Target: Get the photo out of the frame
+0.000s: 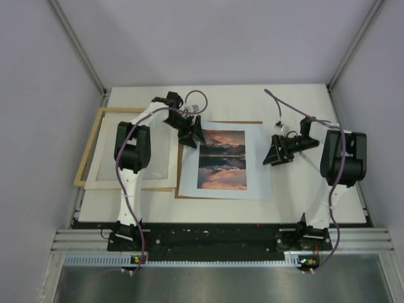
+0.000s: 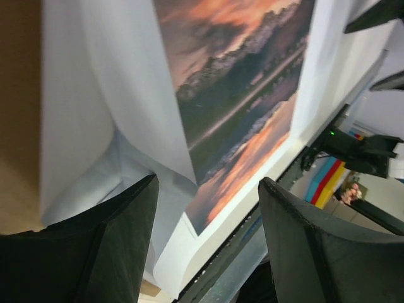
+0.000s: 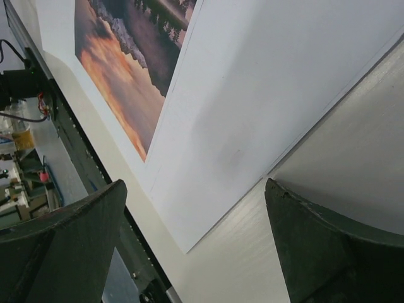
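The photo (image 1: 221, 160), a sunset over a lake and mountains, lies with a white sheet (image 1: 257, 183) on a brown backing board (image 1: 179, 194). At the sheet's upper left edge is my open left gripper (image 1: 190, 137); in the left wrist view the paper (image 2: 107, 107) there is bent and creased between and beside its fingers. My right gripper (image 1: 276, 156) stands open at the sheet's right edge, its fingertips beside that edge in the right wrist view (image 3: 194, 188), with nothing gripped.
The wooden frame (image 1: 92, 148) with its clear pane and white mat (image 1: 101, 177) lies at the left, under the left arm. Bare white table is free behind and in front of the photo.
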